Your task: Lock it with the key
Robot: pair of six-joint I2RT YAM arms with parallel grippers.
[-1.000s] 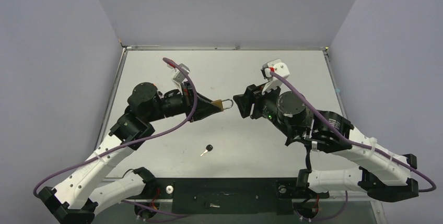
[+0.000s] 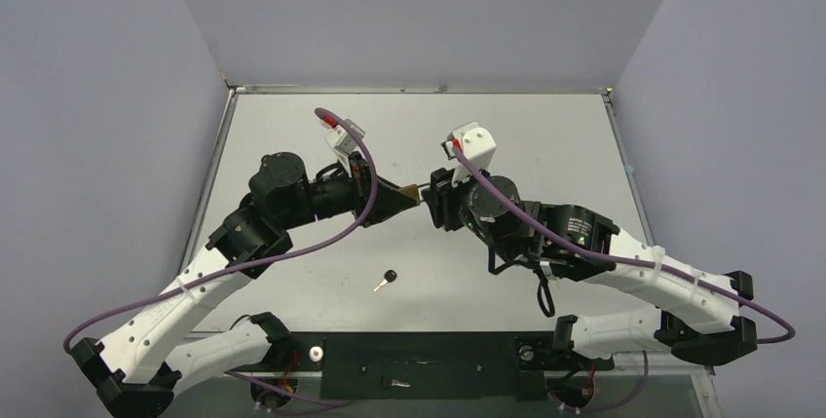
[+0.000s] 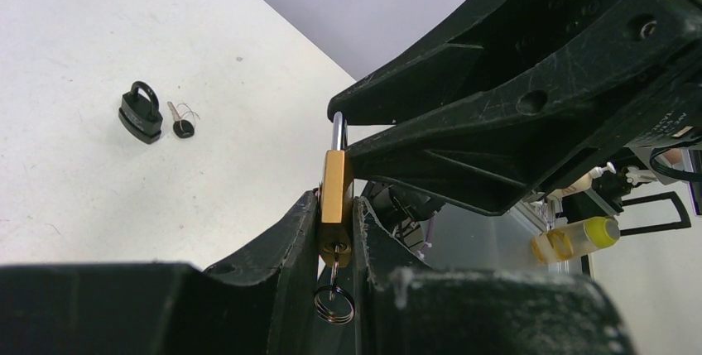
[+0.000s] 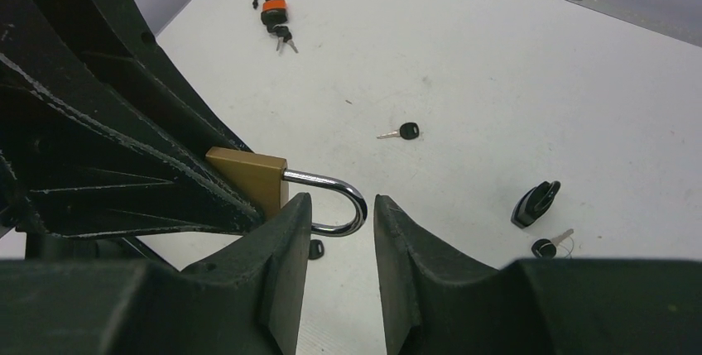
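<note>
A brass padlock (image 3: 333,181) is clamped by its body in my left gripper, in the air above the white table. Its silver shackle (image 4: 335,183) points at my right gripper, whose fingers are part open. In the right wrist view the shackle's curved end reaches into the gap between those fingertips. Whether either finger touches it, I cannot tell. From the padlock's keyhole end a metal ring (image 3: 334,305) hangs on a thin metal piece, seemingly the key's head. The rest of that piece is hidden.
On the table lie a loose black-headed key (image 2: 391,276), a black padlock (image 4: 536,203) with a key (image 4: 544,247) beside it, and an orange-black padlock (image 4: 274,11) with keys. Much of the table around them is bare.
My right gripper has moved left until its fingertips stand at the shackle. The left gripper and padlock have shifted slightly right. The loose key stays put.
</note>
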